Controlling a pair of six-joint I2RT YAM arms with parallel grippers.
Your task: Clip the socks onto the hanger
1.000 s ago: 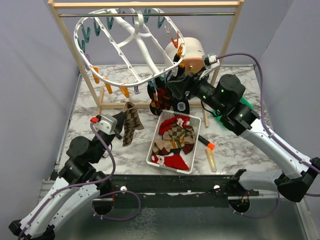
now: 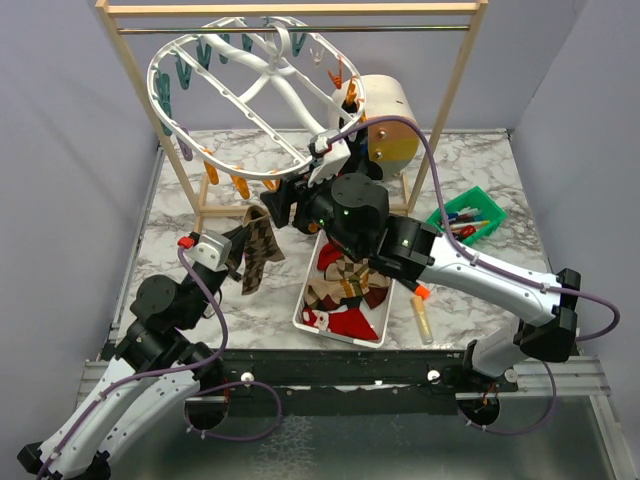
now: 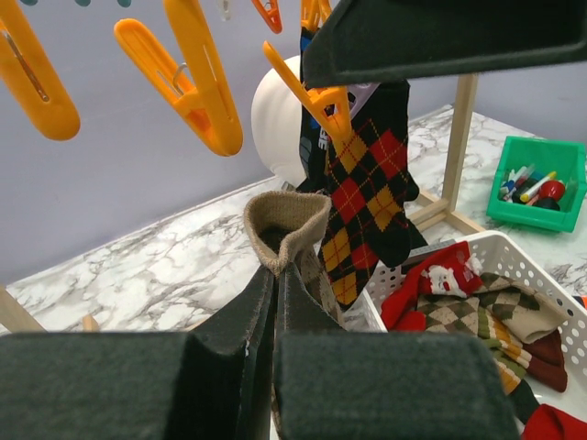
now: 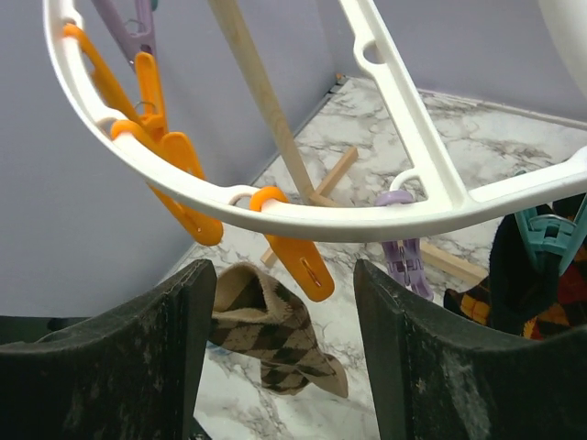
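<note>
A brown checked sock [image 2: 261,249] hangs from my left gripper, which is shut on its edge near the cuff. Above it is the round white hanger [image 2: 245,113], carrying orange, green and purple clips. My right gripper is open at the hanger's near rim. Between its fingers, a little beyond them, hangs an orange clip [image 4: 301,266], with no contact showing. The checked sock [image 4: 271,330] appears below and left of that clip. In the left wrist view, a black, red and yellow argyle sock [image 3: 367,192] hangs from clips.
A white basket [image 2: 372,341] holds several socks in the middle of the table. To the right are a green bin [image 2: 490,213] of pens and an orange-topped tube [image 2: 422,318]. A wooden frame [image 2: 455,90] supports the hanger. Marble table shows bare at the left.
My right arm has moved left in the top view, bringing its gripper to the hanger's near rim. The hanger has turned slightly and its clips have shifted. The left arm holds still with the sock.
</note>
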